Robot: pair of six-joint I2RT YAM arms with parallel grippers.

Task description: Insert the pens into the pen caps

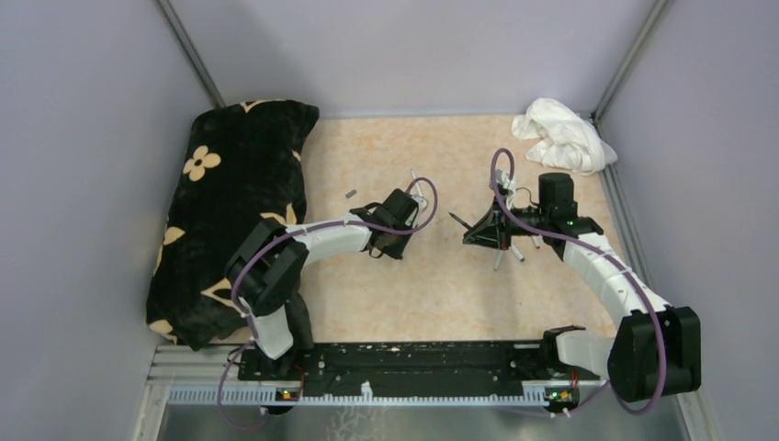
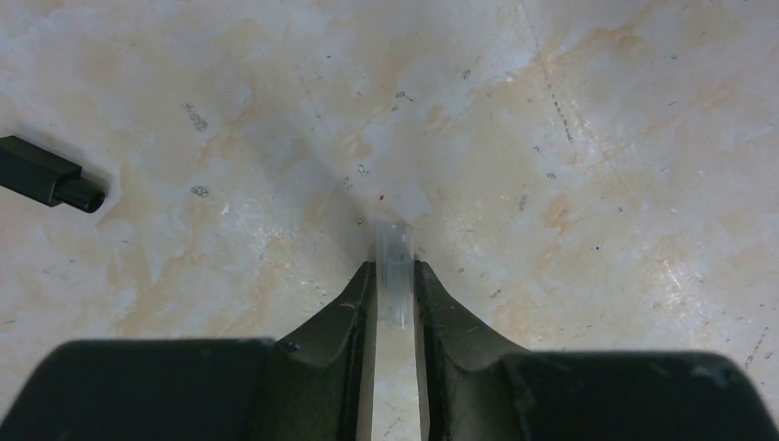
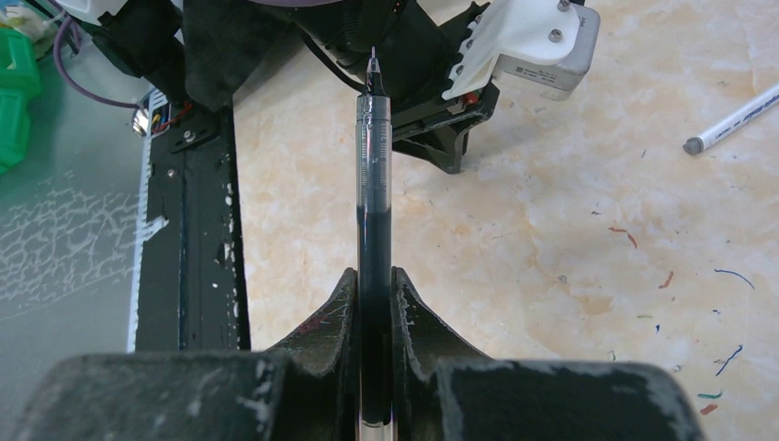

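In the left wrist view, my left gripper is shut on a short clear pen cap, low over the tabletop. A black piece lies to its left. My right gripper is shut on a clear-barrelled pen with dark grip and exposed tip, held above the table, as the right wrist view shows; the top view shows it pointing toward the left arm.
A white marker lies on the table, with several others under the right arm. A dark flowered cushion fills the left side; a white cloth lies at the back right. The table's centre front is clear.
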